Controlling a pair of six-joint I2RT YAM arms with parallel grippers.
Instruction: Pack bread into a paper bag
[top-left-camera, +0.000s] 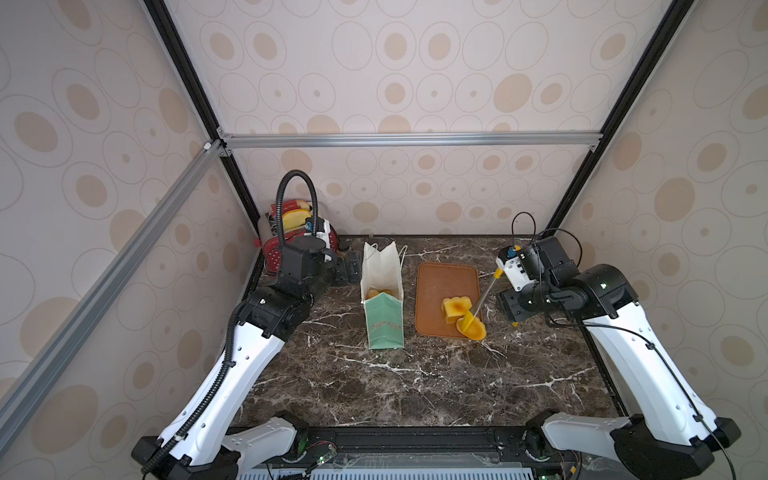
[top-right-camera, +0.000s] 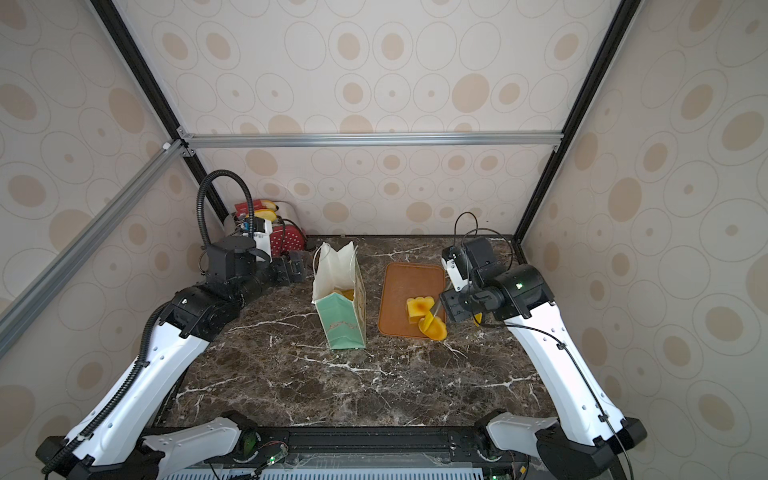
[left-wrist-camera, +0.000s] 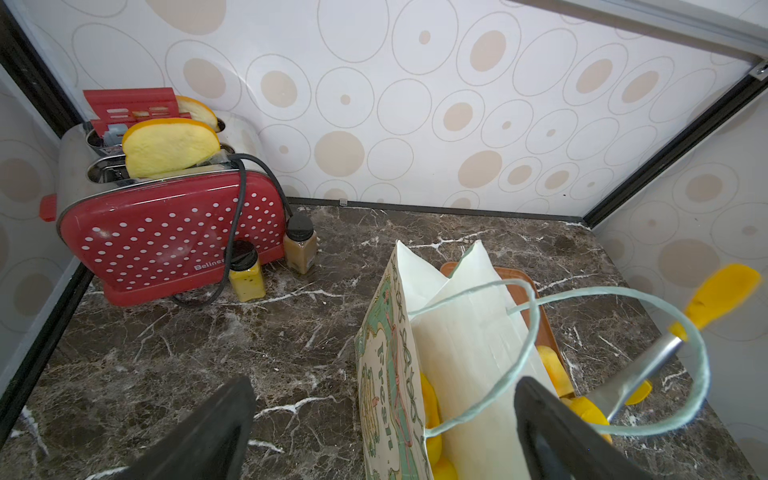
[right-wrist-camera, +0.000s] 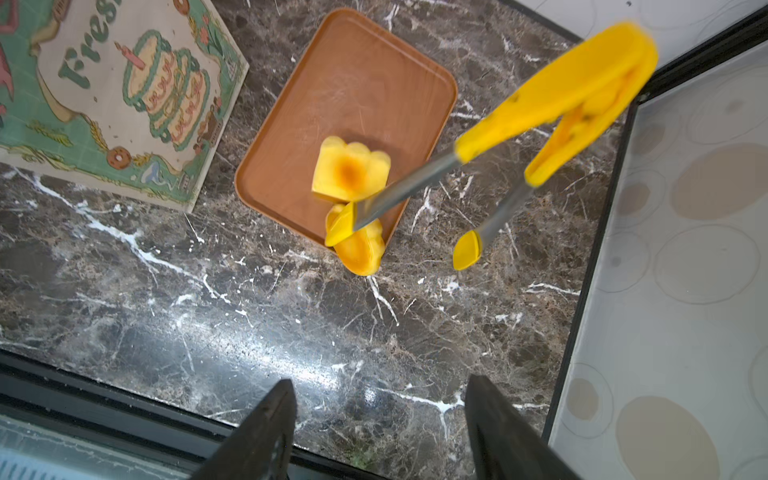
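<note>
A paper bag (top-left-camera: 384, 320) stands mid-table with yellow bread inside, its handles near my left gripper. The left fingers are apart, with no bag between them visible. On a brown tray (top-left-camera: 436, 280) sit a square bread piece (right-wrist-camera: 348, 168) and a round one (right-wrist-camera: 360, 252). Yellow-and-steel tongs (right-wrist-camera: 560, 88) hang open over the tray at my right gripper (top-left-camera: 512, 300), one tip at the bread, the other right of the tray. In the right wrist view the fingertips of the right gripper are blurred and apart, so its hold on the tongs is unclear.
A red toaster (left-wrist-camera: 164, 240) with bread slices stands at the back left, two small jars (left-wrist-camera: 301, 248) beside it. The front of the marble table is clear. Walls and frame rails enclose both sides and back.
</note>
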